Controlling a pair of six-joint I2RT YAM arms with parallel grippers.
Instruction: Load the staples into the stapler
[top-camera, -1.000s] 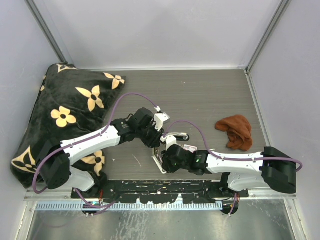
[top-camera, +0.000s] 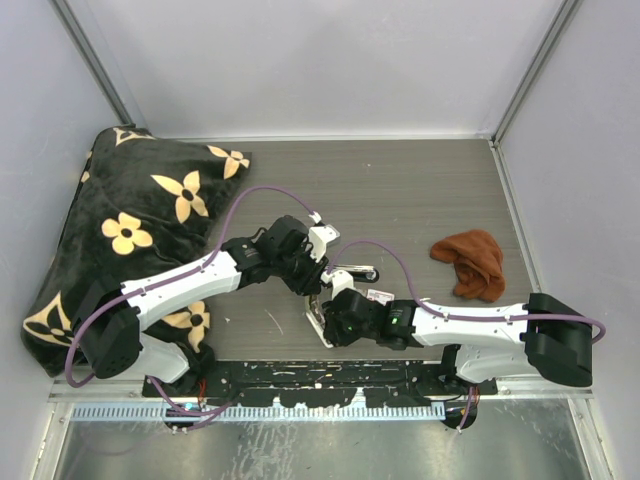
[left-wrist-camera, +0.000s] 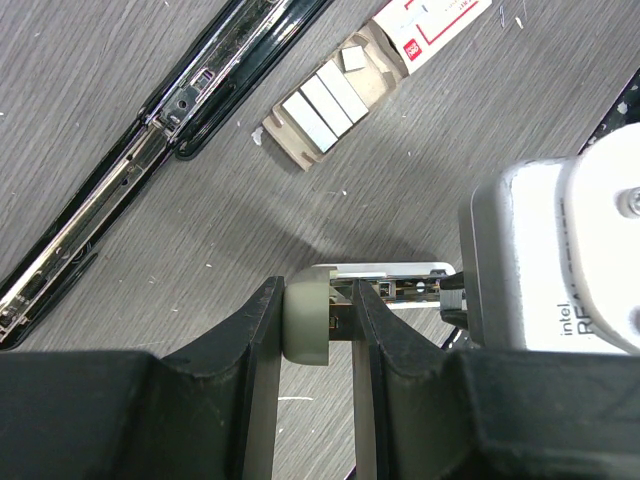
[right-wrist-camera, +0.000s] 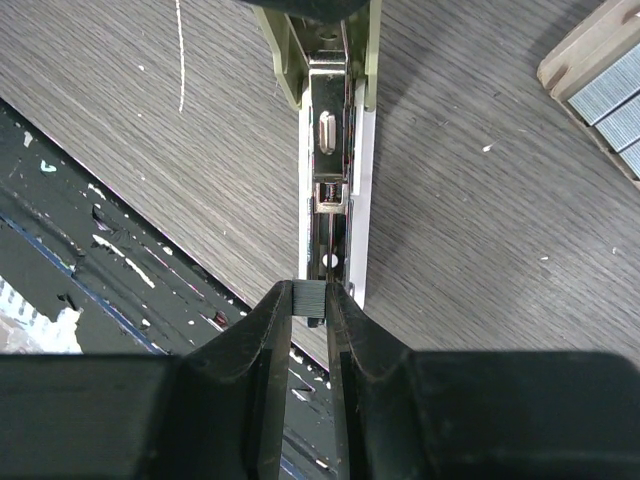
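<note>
A small stapler with a white base (right-wrist-camera: 362, 200), an olive-green body (right-wrist-camera: 372, 50) and a metal magazine lies on the table in the right wrist view, its magazine exposed. In the left wrist view my left gripper is shut on the stapler's rounded green end (left-wrist-camera: 304, 325). My right gripper pinches a short grey staple strip (right-wrist-camera: 309, 299) just over the magazine's near end. Whether the strip touches the magazine is unclear. From above, both arms hide most of the stapler.
A staple box (left-wrist-camera: 300, 150) with several strips lies open nearby. Behind it is a long black stapler (left-wrist-camera: 165, 120), opened out. A brown cloth (top-camera: 470, 262) rests at right and a dark flowered cushion (top-camera: 140, 215) at left. The far table is clear.
</note>
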